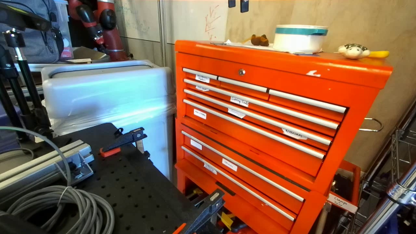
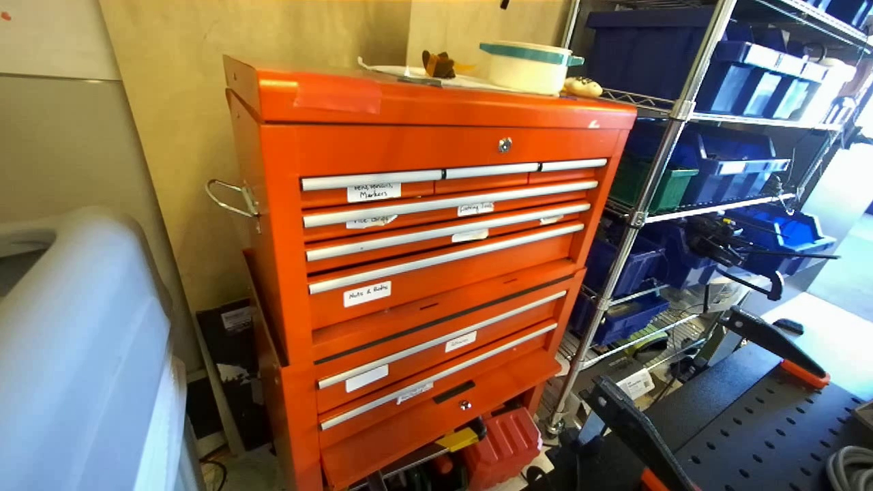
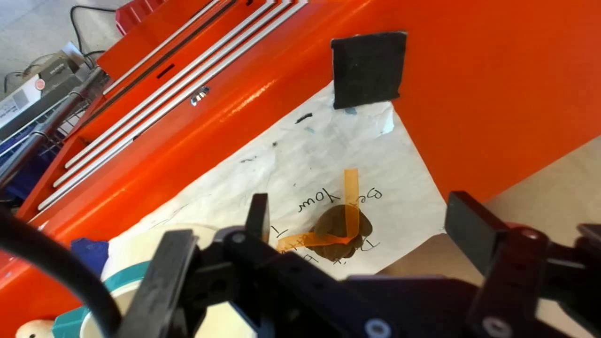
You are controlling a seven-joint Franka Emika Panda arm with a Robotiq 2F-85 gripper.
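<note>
My gripper hangs open above the top of the red tool chest (image 1: 249,144). Nothing is between its fingers. Below it, a dark brown lumpy object (image 3: 360,222) with an orange strip (image 3: 351,191) lies on a white paper sheet (image 3: 405,214). In exterior view 1 only the dark fingertips (image 1: 244,6) show at the top edge, well above the brown object (image 1: 259,40). The white pot with a teal rim (image 1: 298,42) stands beside that object, partly hidden by the gripper in the wrist view.
A spotted plush toy (image 1: 354,51) lies past the pot. Black tape (image 3: 369,68) covers one paper corner. A wire shelf with blue bins (image 2: 741,155) stands beside the chest, and a black perforated table (image 1: 132,187) with clamps is in front. Bare red chest top shows in front of the paper and to its left.
</note>
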